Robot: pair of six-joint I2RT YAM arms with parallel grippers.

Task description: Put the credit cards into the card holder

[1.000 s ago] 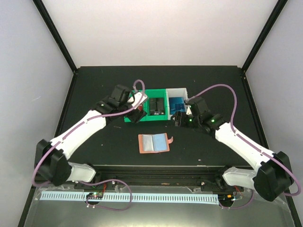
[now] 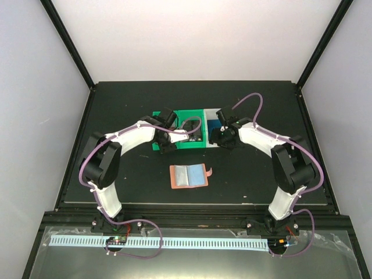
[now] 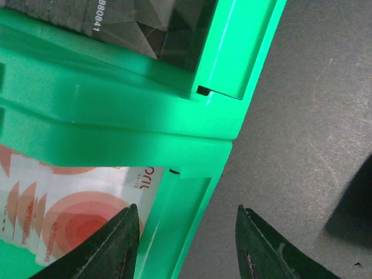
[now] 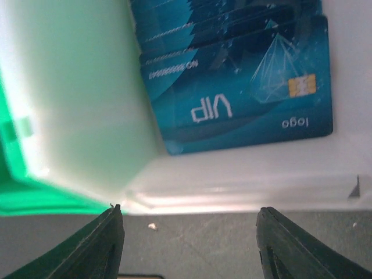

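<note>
An orange-pink card holder [image 2: 189,176] lies unfolded in front of the bins in the top view. White-and-red cards [image 3: 87,215] fan out in the left green compartment; black cards [image 2: 192,131] fill the green one beside it. Blue cards [image 4: 250,87] overlap in the white bin. My left gripper straddles the green front wall, one finger over the white-and-red cards, the other over the table; a gap shows between them, and whether they grip the wall is unclear. My right gripper is open at the white bin's front edge, holding nothing.
The green bin [image 3: 180,232] and white bin [image 4: 261,174] stand side by side, their walls close to my fingers. Bare black table [image 2: 244,180] surrounds the holder. Purple cables [image 2: 317,168] trail along both arms.
Both arms have come lower and folded inward over the bins. My right gripper has shifted slightly backward onto the white bin. Bins and card holder stay in place.
</note>
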